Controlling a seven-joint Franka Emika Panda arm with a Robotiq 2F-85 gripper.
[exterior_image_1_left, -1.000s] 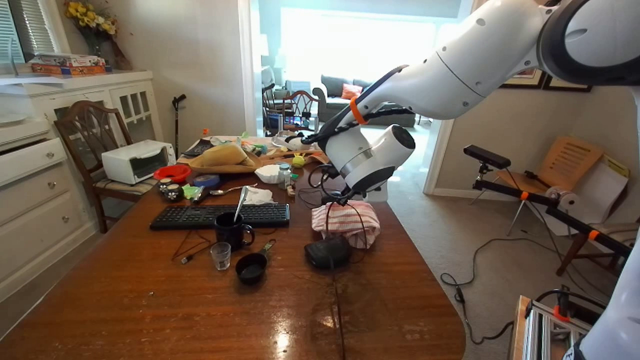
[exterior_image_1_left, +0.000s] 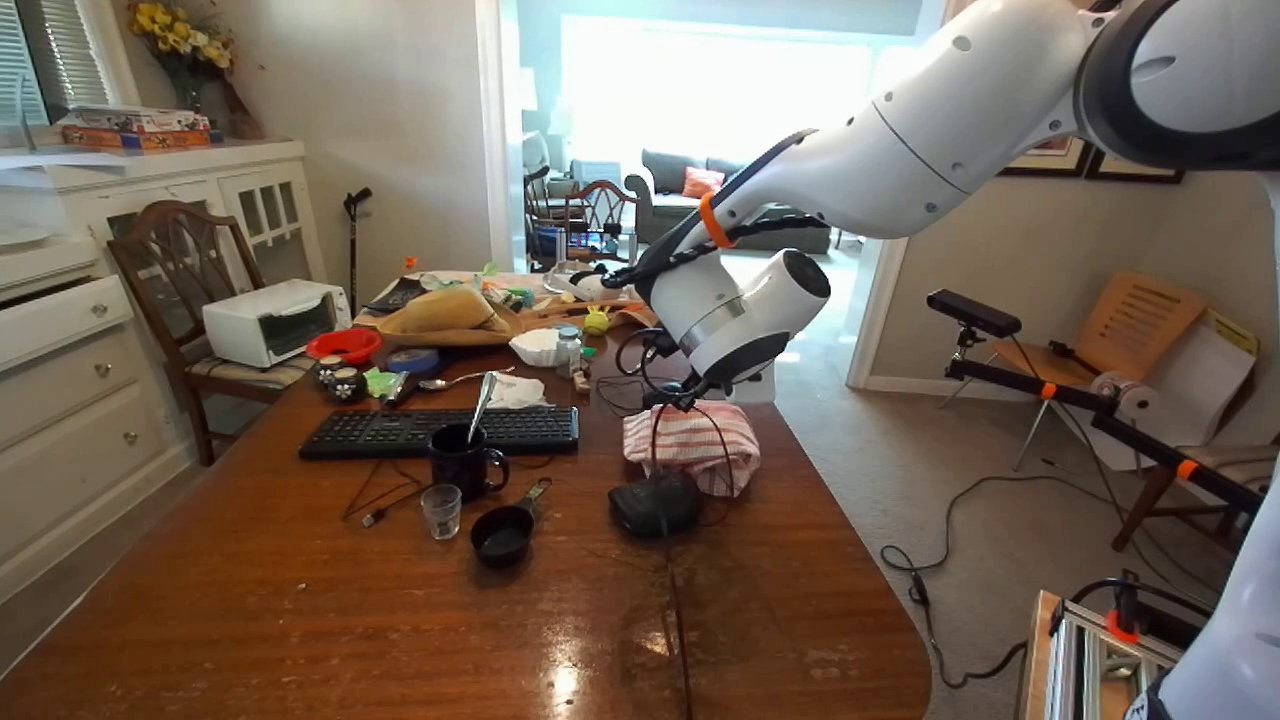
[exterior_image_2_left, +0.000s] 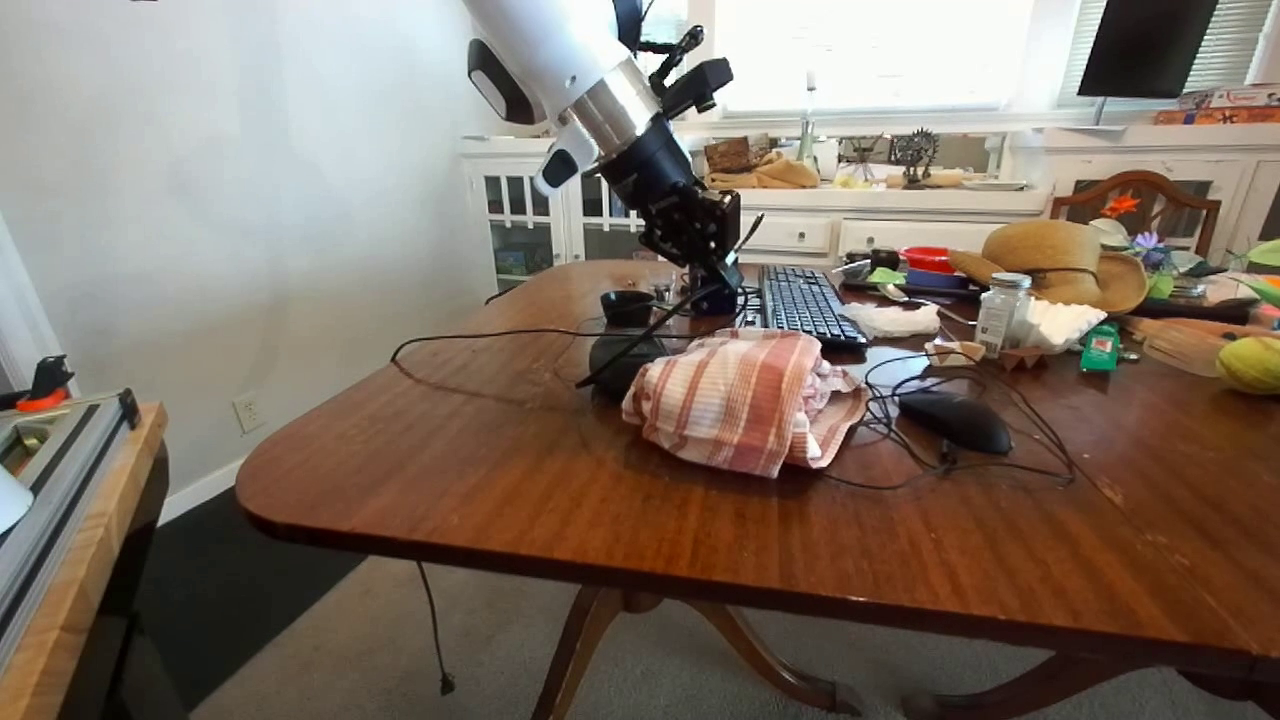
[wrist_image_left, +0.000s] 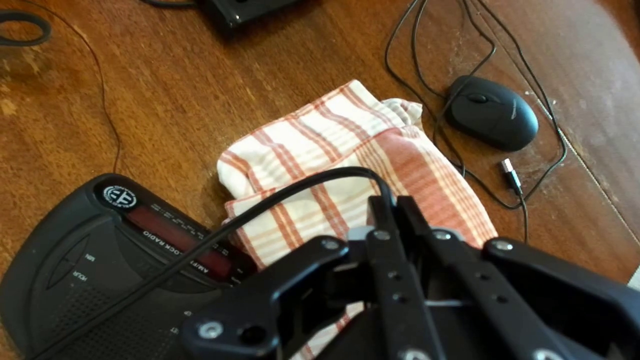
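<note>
In the wrist view my gripper is shut on a black cable (wrist_image_left: 354, 172), which arcs from its fingertips toward the lower left. That cable passes over a black clock radio (wrist_image_left: 72, 300) lying on the table. Beside the radio, below my fingers, sits a folded red-and-white striped cloth (wrist_image_left: 294, 150). From the side, my gripper (exterior_image_2_left: 727, 274) is held above the table, higher than the cloth (exterior_image_2_left: 726, 402) and the radio (exterior_image_2_left: 612, 360). The far ends of the cable are hard to trace.
A black mouse (wrist_image_left: 492, 113) with looped wire lies past the cloth. Near the keyboard (exterior_image_1_left: 360, 434) stand a dark mug (exterior_image_1_left: 456, 462) holding a spoon, a small glass (exterior_image_1_left: 441, 512) and a black measuring cup (exterior_image_1_left: 501, 536). The table's front left part is mostly clear.
</note>
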